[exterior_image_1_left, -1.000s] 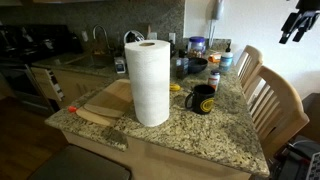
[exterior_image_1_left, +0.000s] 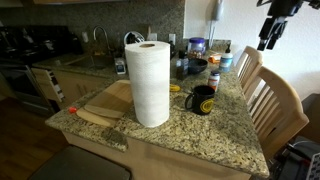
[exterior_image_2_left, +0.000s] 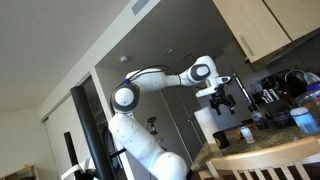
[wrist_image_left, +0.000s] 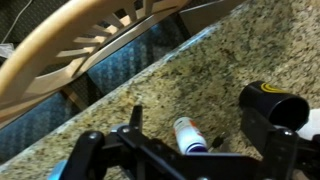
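High above the right end of the counter, my gripper (exterior_image_1_left: 266, 45) points down with nothing between its fingers. In the wrist view the two dark fingers (wrist_image_left: 136, 118) stand wide apart, so it is open. Below them a small white bottle with a red-and-blue label (wrist_image_left: 188, 134) lies in view between the fingers, well out of contact. A black mug with a yellow emblem (wrist_image_left: 272, 103) shows on the right, partly covered by a finger. From outside, the mug (exterior_image_1_left: 200, 100) stands on the granite counter (exterior_image_1_left: 185, 138), with the bottle (exterior_image_1_left: 214, 80) behind it.
A tall paper towel roll (exterior_image_1_left: 149, 85) stands left of the mug, beside a wooden cutting board (exterior_image_1_left: 112, 99). Behind are a dark bowl (exterior_image_1_left: 196, 66), jars and a soap bottle (exterior_image_1_left: 226, 58). Wooden chairs (exterior_image_1_left: 275, 105) line the right edge. The front edge of the counter is clear.
The arm and gripper have moved left, from the far right edge of exterior view 1 toward the counter. The objects on the counter have stayed put.
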